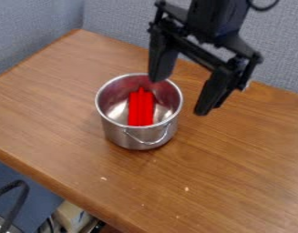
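A steel pot (138, 136) with a wire handle stands on the wooden table, left of centre in the camera view. A red object (140, 106) is inside it. My black gripper (184, 84) hangs open above and to the right of the pot, its two fingers apart, nothing seen between them.
The wooden table (224, 182) is clear on the left, right and front. A grey padded wall lies behind it. At the lower left, beyond the table edge, are a blue surface and some dark cables or hardware.
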